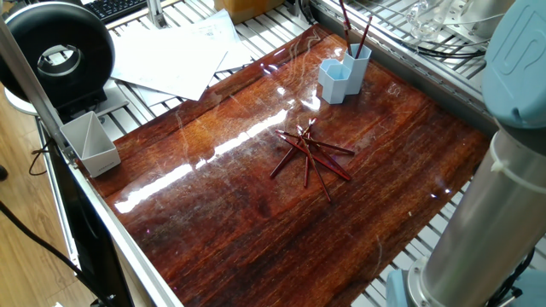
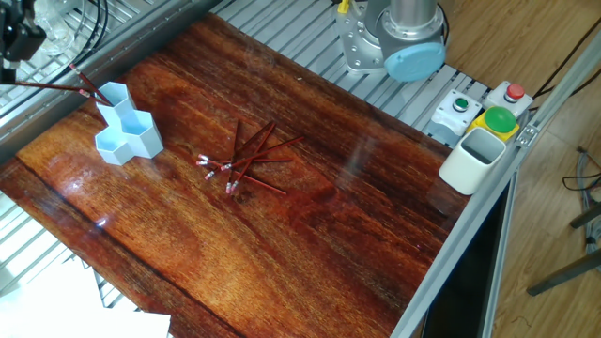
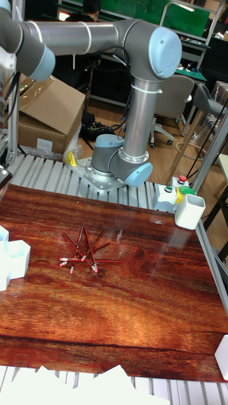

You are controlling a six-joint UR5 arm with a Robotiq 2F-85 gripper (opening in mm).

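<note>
Several dark red pencils lie in a crossed heap on the glossy wooden board. A pale blue-white holder of joined hexagonal cups stands near the board's edge, with pencils leaning in it. At the top left of the second exterior view, my gripper is only partly in frame. It appears shut on a pencil, which reaches toward the holder. In the first exterior view the lower part of this held pencil shows above the cups. The gripper itself is out of frame there.
A white square cup stands at one board corner beside the buttons. An open white box sits at another edge. Papers lie on the slats. Much of the board is clear.
</note>
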